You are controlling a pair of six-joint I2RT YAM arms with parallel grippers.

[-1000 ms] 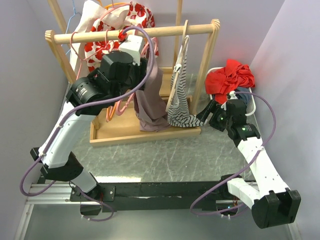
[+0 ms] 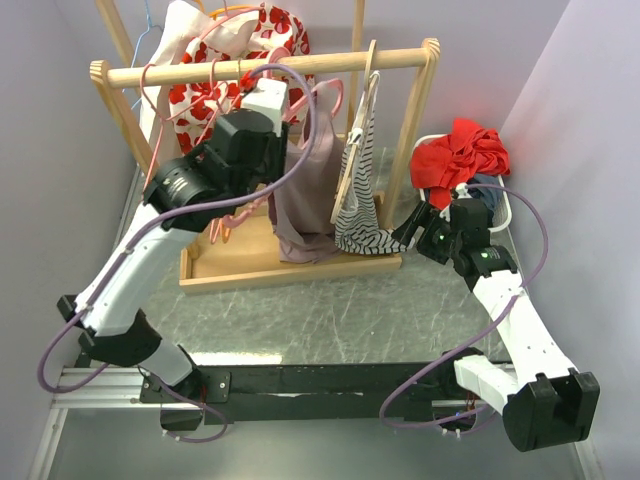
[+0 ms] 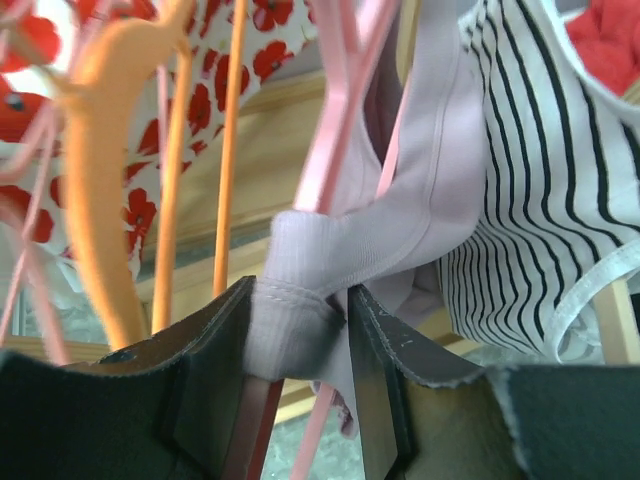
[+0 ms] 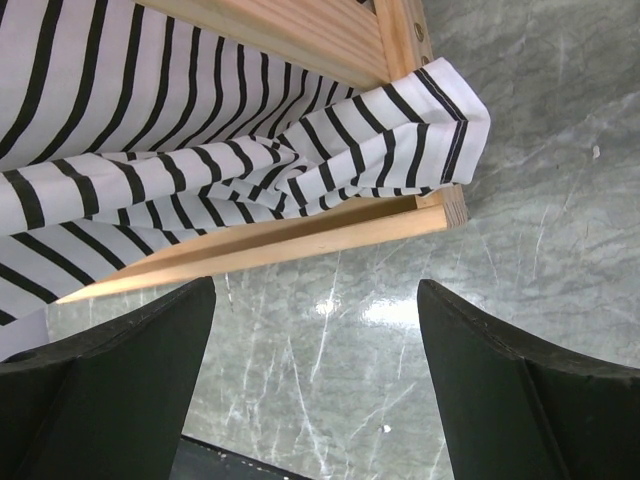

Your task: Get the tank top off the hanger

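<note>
A mauve tank top [image 2: 310, 190] hangs on a pink hanger [image 3: 335, 120] at the middle of the rack. In the left wrist view, bunched mauve cloth [image 3: 290, 325] wraps the hanger's arm and lies between the fingers of my left gripper. Whether they press on it is unclear. My right gripper is open beside the rack's front right corner, with nothing between its fingers. A striped garment [image 4: 380, 130] on a wooden hanger [image 2: 345, 175] has its hem just ahead of that gripper.
The wooden rack [image 2: 290, 62] also carries a red-floral garment [image 2: 285, 30] and several hangers, including an orange one [image 3: 105, 190] close left of my left gripper. Behind my right gripper stands a white basket [image 2: 505, 210] with red cloth [image 2: 462, 155]. Grey floor [image 2: 330, 320] in front is clear.
My left gripper has shifted slightly right. The mauve top's upper part and the pink hanger sit farther right than one second ago. My right arm has stayed put.
</note>
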